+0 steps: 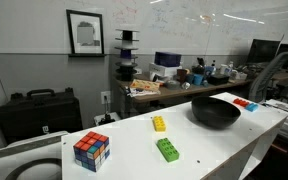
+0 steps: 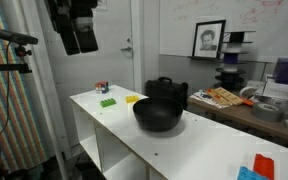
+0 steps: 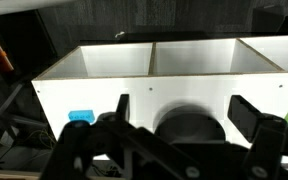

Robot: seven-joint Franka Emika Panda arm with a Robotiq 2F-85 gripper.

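My gripper is open, its two black fingers spread wide with nothing between them. In exterior view 2 it hangs high at the upper left, well above and apart from the white table point(image 2: 199, 150). A black bowl point(image 1: 216, 113) stands upright on the table, and its inside looks empty in exterior view 1. Left of the bowl there lie a yellow block point(image 1: 159, 124) and a green block point(image 1: 168, 150). A multicoloured puzzle cube point(image 1: 92, 151) sits at the near left. At the opposite end are a blue block point(image 2: 250, 173) and a red block point(image 2: 264, 165).
Open white compartments point(image 3: 194, 58) run below the tabletop's edge. A side bench point(image 1: 154, 92) with assorted items stands behind the table, and a black case point(image 1: 39, 114) is at the left. Bare tabletop lies between the bowl and the blue and red blocks.
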